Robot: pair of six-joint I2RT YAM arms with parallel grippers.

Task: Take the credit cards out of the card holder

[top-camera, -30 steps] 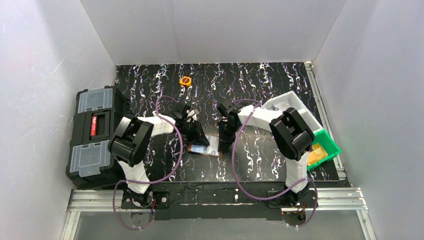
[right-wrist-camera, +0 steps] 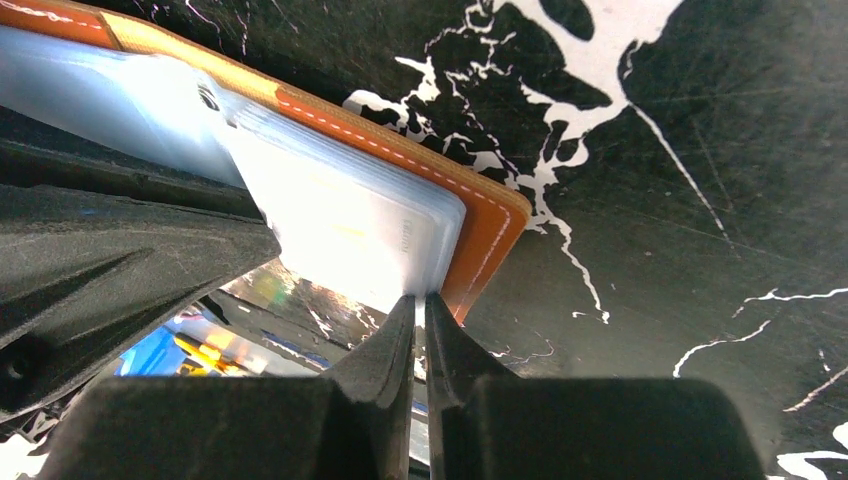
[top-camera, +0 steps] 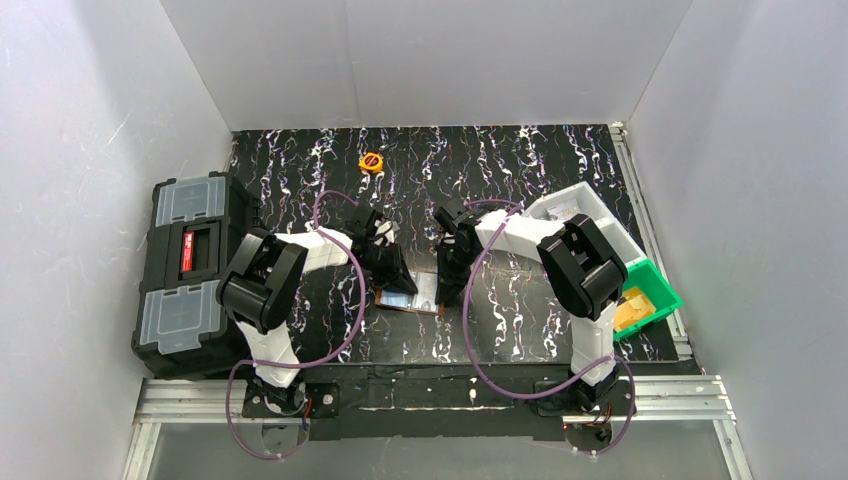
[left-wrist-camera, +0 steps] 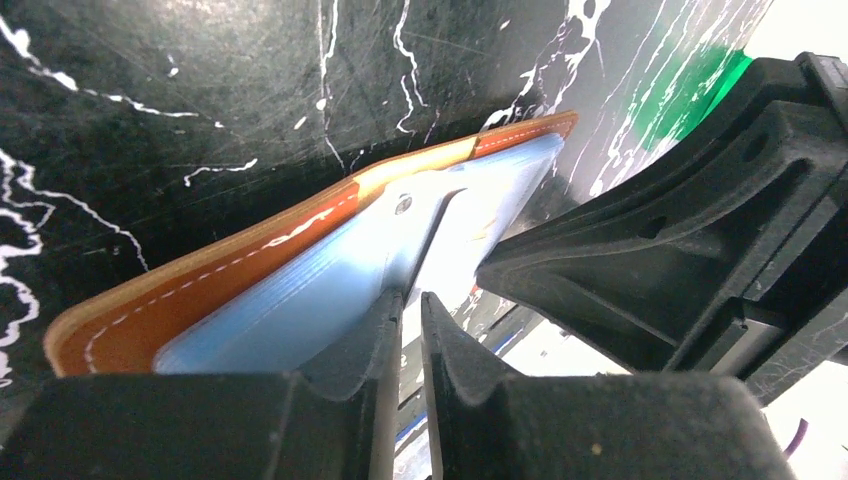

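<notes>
An open card holder (top-camera: pixel 407 308) with a brown stitched cover and clear plastic sleeves (right-wrist-camera: pixel 340 200) lies on the dark marbled table. My left gripper is shut at the middle of the sleeves; whether a thin sheet is caught between its tips is unclear. At the holder's right end, the fingertips of my right gripper stand close together by the sleeves' outer corner, a narrow pale gap between them. I cannot tell if they grip plastic. In the top view the grippers partly cover the holder. Glare on the plastic hides which sleeves contain cards.
A black toolbox (top-camera: pixel 187 235) takes up the left side. An orange tape measure (top-camera: pixel 371 162) sits at the back. On the right are a white bin (top-camera: pixel 630 243) and a green bin (top-camera: pixel 655 312). The two grippers are close together over the holder; the back middle is clear.
Over the last second the left gripper and the card holder have shifted very slightly. The right arm looks the same.
</notes>
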